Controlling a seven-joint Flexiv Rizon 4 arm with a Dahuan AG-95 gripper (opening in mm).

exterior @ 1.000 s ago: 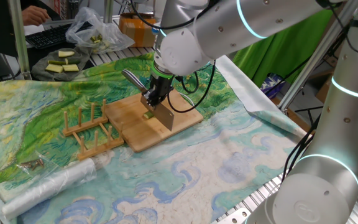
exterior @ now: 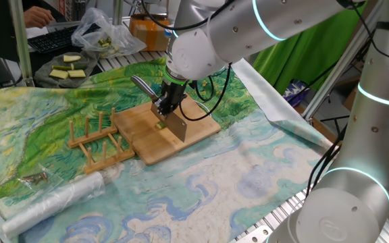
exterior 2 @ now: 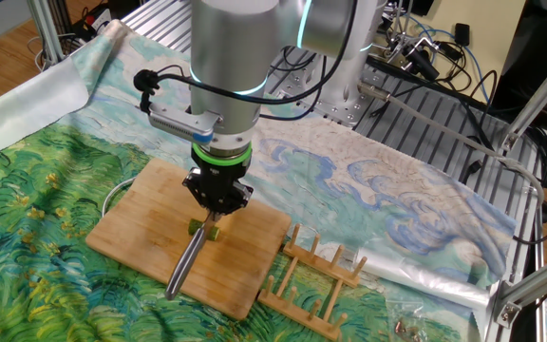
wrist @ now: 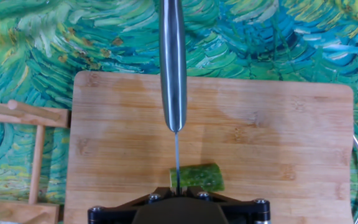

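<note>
My gripper is shut on a knife, pinching the top of its thin blade near the handle. The knife's metal handle (wrist: 173,68) points away from me in the wrist view, and its broad blade (exterior: 175,125) hangs below the fingers in exterior view 1. On the wooden cutting board (wrist: 272,124) lies a short piece of green cucumber (wrist: 205,177), crossing under the blade. Exterior view 2 shows the cucumber (exterior 2: 196,228) on both sides of the knife. Whether the blade's edge touches it or has cut in cannot be made out.
A wooden peg rack (exterior: 103,147) stands beside the board, empty. A clear plastic roll (exterior: 53,202) and a small bag (exterior: 38,178) lie farther out on the painted cloth. Vegetable pieces (exterior: 67,71) rest on a dark bag at the far edge, near a person's hand (exterior: 39,16).
The arm, gripper and knife have shifted very slightly over the last second, with the knife still held over the board. The board and rack have not moved.
</note>
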